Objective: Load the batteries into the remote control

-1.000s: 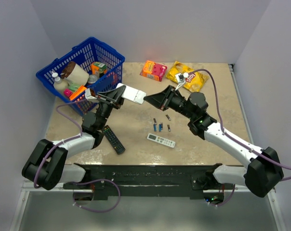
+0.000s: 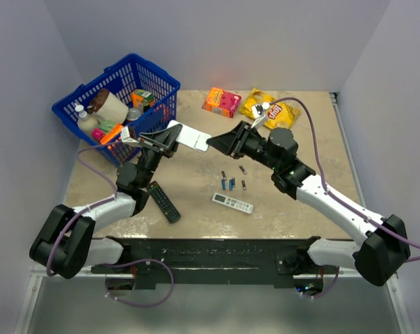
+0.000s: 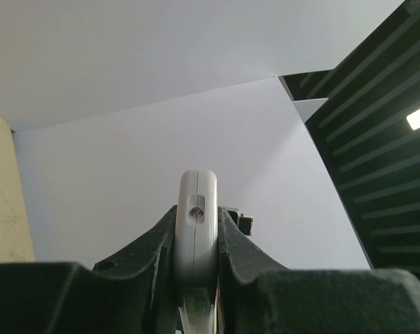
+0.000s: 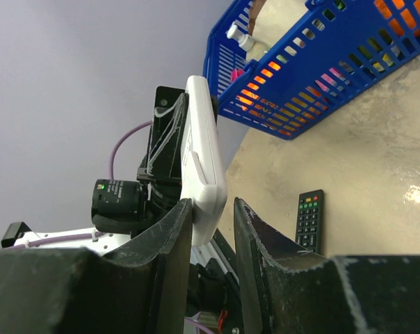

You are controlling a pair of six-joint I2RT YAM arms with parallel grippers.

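A white remote control (image 2: 192,138) is held up above the table between the two arms. My left gripper (image 2: 172,136) is shut on its left end; in the left wrist view the remote's narrow edge (image 3: 197,191) stands between the fingers. My right gripper is part open at the other end. One of its fingertips lies against or close to the remote's end (image 4: 208,198), the other apart from it. A panel edge stands slightly proud on the remote's face. Several small batteries (image 2: 224,184), some blue, some dark, lie on the table.
A white remote with a screen (image 2: 233,202) lies at the table's front, and a black remote (image 2: 164,202) lies by the left arm. The blue basket (image 2: 158,120) of goods stands at back left. A red box (image 2: 222,102) and yellow bags (image 2: 282,117) lie at the back.
The right gripper's fingers look slightly wider apart at the remote's end. The remote, the left arm and the batteries stay where they were.
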